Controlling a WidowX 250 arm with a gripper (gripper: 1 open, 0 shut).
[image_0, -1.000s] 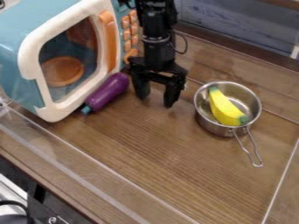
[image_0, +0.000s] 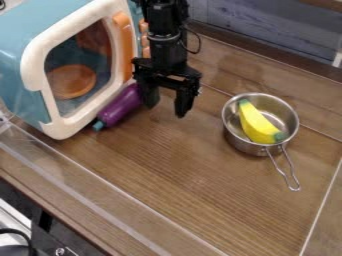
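Observation:
My black gripper (image_0: 166, 101) hangs low over the wooden table, its two fingers spread open, just right of a purple eggplant (image_0: 119, 106) that lies against the toy microwave's front. The light-blue and white microwave (image_0: 52, 125) stands at the left, an orange disc visible through its door. A yellow banana (image_0: 254, 121) lies in a steel pan (image_0: 275, 101) at the right, its handle toward the front.
The wooden table (image_0: 187, 190) is clear in the middle and front. A grey-blue wall runs along the back. A dark cable shows at the lower left corner.
My gripper has shifted left, closer to the eggplant and microwave. The eggplant and pan look unchanged.

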